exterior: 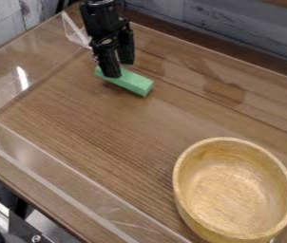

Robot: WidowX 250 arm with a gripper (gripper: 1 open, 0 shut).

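A green block (131,84) lies on the wooden table in the upper middle of the camera view. Just above and at its left end is my black gripper (110,66), coming down from the top edge and standing open, its fingers partly dark against the background.
A large yellow bowl (234,190) sits at the lower right. The wooden table (76,152) is clear around the block and across the middle, with a raised edge along the back.
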